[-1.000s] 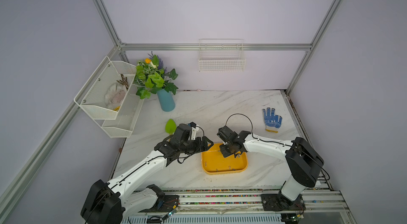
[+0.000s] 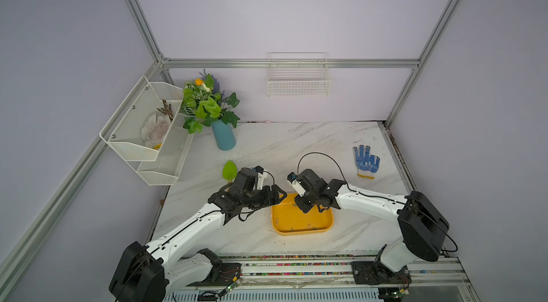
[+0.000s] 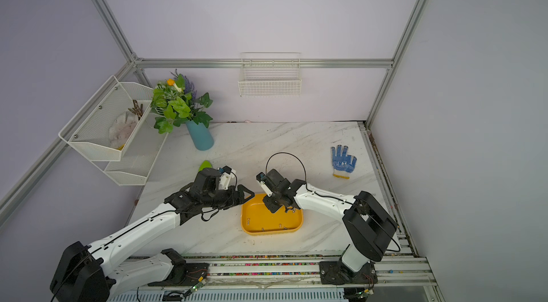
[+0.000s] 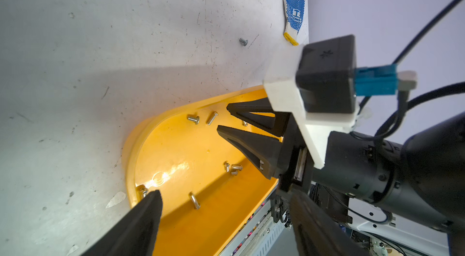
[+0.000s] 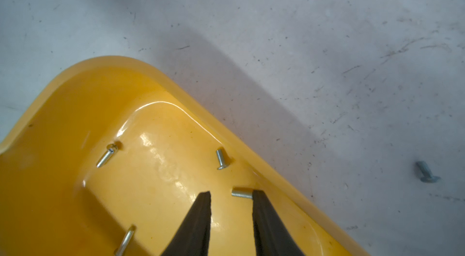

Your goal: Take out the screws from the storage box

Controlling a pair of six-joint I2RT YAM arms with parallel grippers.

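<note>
The yellow storage box sits at the front middle with several screws inside; a loose screw lies on the table beyond its rim. My right gripper is open over the box, with a short screw just beyond its fingertips and a screw partly behind a finger. My left gripper hangs at the box's back-left corner, its fingers apart with nothing seen between them in the left wrist view.
A blue glove lies at the back right. A vase of flowers and a green hand trowel are on the left. The middle back of the table is clear.
The right arm has shifted a little, its gripper turning and tilting over the box. My left arm has hardly moved.
</note>
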